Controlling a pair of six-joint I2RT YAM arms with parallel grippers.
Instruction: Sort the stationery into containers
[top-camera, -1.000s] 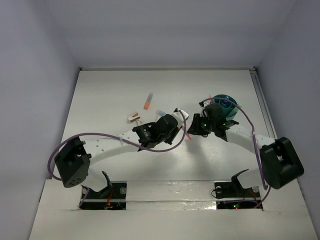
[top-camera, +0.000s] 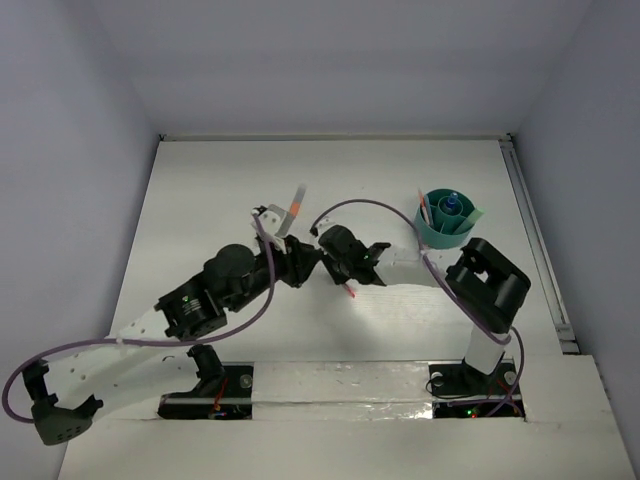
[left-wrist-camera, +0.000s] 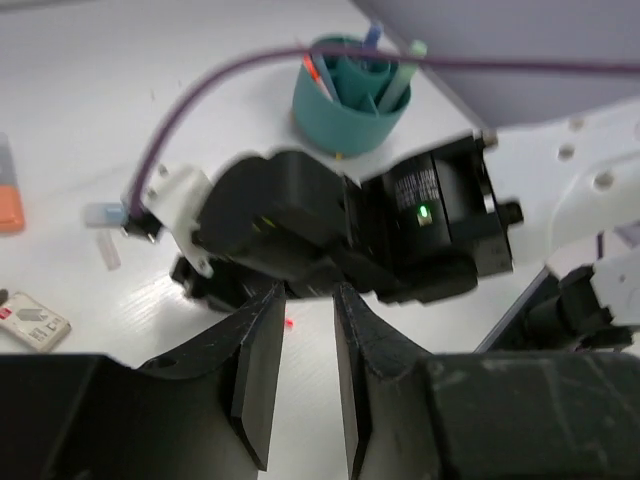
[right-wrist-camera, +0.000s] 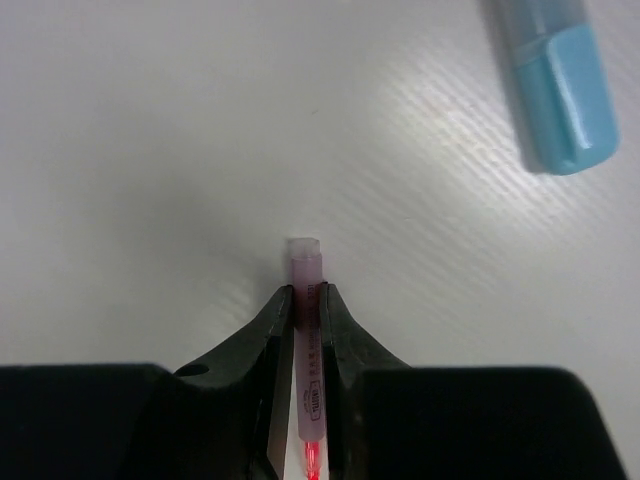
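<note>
My right gripper is low over the table, shut on a pink pen (right-wrist-camera: 308, 400), which shows red at its near end. A blue-capped item (right-wrist-camera: 565, 100) lies beyond it. My left gripper is raised left of the right arm; its fingertips are close together, and I see nothing between them. A teal divided container (left-wrist-camera: 335, 120) holding pens and markers stands at the right of the table, also in the top view (top-camera: 440, 230). An orange-ended item (top-camera: 295, 207) and a pale item with wood-like trim (left-wrist-camera: 30, 320) lie on the table.
The right arm (top-camera: 400, 265) stretches across the middle of the table, hiding part of it. The back and left of the tabletop (top-camera: 210, 180) are mostly clear. Walls (top-camera: 570, 150) bound the sides and back.
My left gripper has pulled back to the left. My right gripper has moved left from near the container, with the pink pen now further left too.
</note>
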